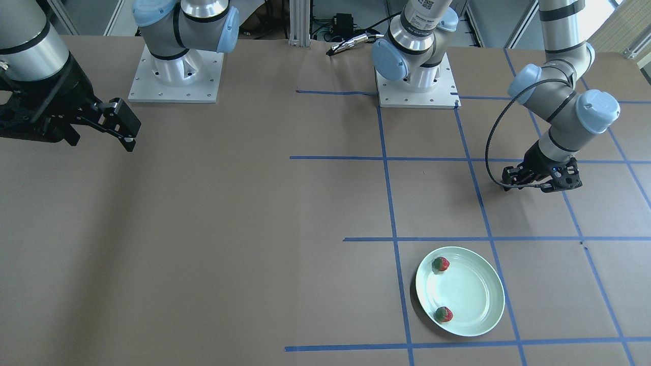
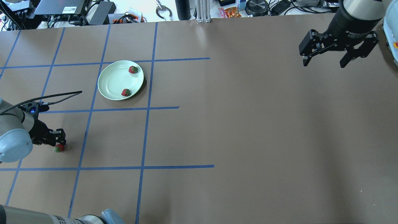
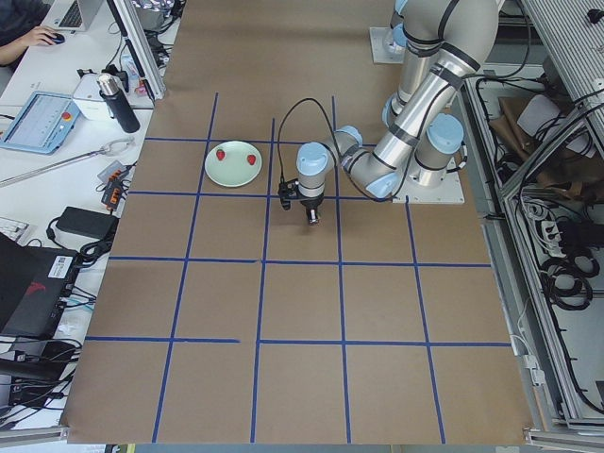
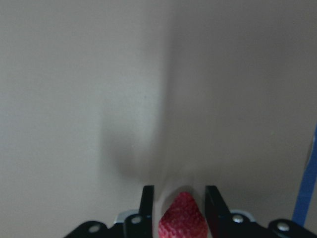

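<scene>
My gripper (image 1: pixel 526 180) is low over the tabletop at the right of the front view, also seen at the centre of the left view and at the left of the top view. In the left wrist view a strawberry (image 4: pixel 182 218) sits between the two fingertips; the top view shows that strawberry (image 2: pixel 59 148) on the table at the gripper. Whether the fingers press on it is unclear. A pale plate (image 1: pixel 462 286) holds two strawberries (image 1: pixel 444 314), one near each side of it.
A second black gripper (image 2: pixel 335 50) hangs at the other side of the table. Arm bases (image 1: pixel 416 97) stand along an edge. The taped table (image 1: pixel 329 201) is mostly bare; equipment crowds the desk beyond it in the top and left views.
</scene>
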